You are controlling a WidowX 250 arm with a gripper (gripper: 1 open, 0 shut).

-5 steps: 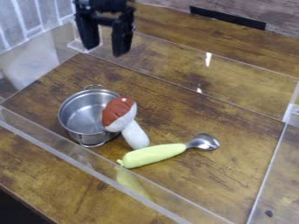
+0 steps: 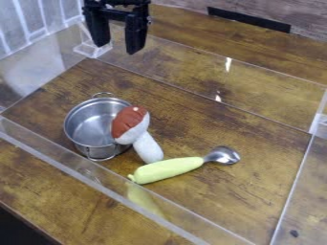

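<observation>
A steel pot (image 2: 92,127) sits at the left of the wooden surface, with a toy mushroom (image 2: 133,124) leaning at its right rim, red cap up and white stem toward the front. In front lies a metal spoon with a thick pale yellow-green handle. The black gripper (image 2: 118,38) is high at the back left, above and behind these things; I cannot tell whether it is open or shut.
Clear low walls (image 2: 313,144) surround the work area. The wooden surface (image 2: 230,115) is free at the back and right.
The gripper has moved slightly up in the picture over the last second. The objects have not moved.
</observation>
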